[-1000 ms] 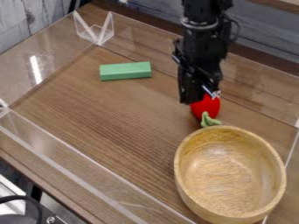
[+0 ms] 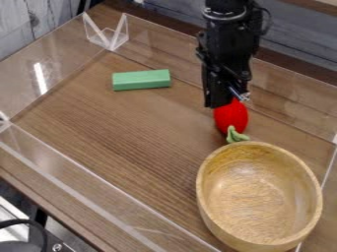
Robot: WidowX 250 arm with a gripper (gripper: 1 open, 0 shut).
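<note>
The black robot gripper [image 2: 222, 96] hangs at the upper middle, shut, its tip just above and behind a red toy vegetable [image 2: 231, 118] with a green stem, on the wooden table. I see nothing clearly held between the fingers; whether it touches the toy cannot be told. A large tan bowl [image 2: 258, 179] sits in front of the toy.
A green block [image 2: 141, 80] lies left of the gripper. A clear plastic piece [image 2: 105, 31] stands at the back left. The left and middle front of the table [image 2: 118, 148] are bare. A dark cable [image 2: 30, 223] shows at bottom left.
The gripper has risen slightly over the last second. The red toy, bowl and green block have stayed where they were.
</note>
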